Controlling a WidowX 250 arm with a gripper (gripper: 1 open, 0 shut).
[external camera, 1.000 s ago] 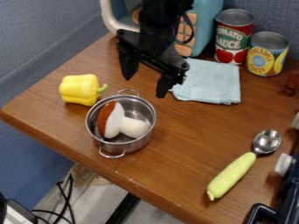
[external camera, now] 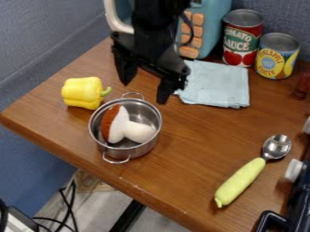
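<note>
My black gripper (external camera: 147, 77) hangs open over the back middle of the wooden table, its fingers spread with nothing seen between them. It is above and behind a steel pot (external camera: 150, 115), which holds a toy mushroom with a white stem (external camera: 130, 129) and an orange-brown cap (external camera: 109, 121). A yellow pepper (external camera: 82, 91) lies left of the pot. A spoon with a pale yellow-green handle (external camera: 240, 181) lies at the front right.
A folded light-blue cloth (external camera: 218, 88), a tomato sauce can (external camera: 241, 41), a yellow can (external camera: 277, 57) and a teal appliance (external camera: 206, 27) stand or lie at the back. Dark objects (external camera: 288, 208) line the right edge. The table's centre right (external camera: 218, 127) is clear.
My gripper has shifted very slightly up and to the left. The objects on the table have not moved.
</note>
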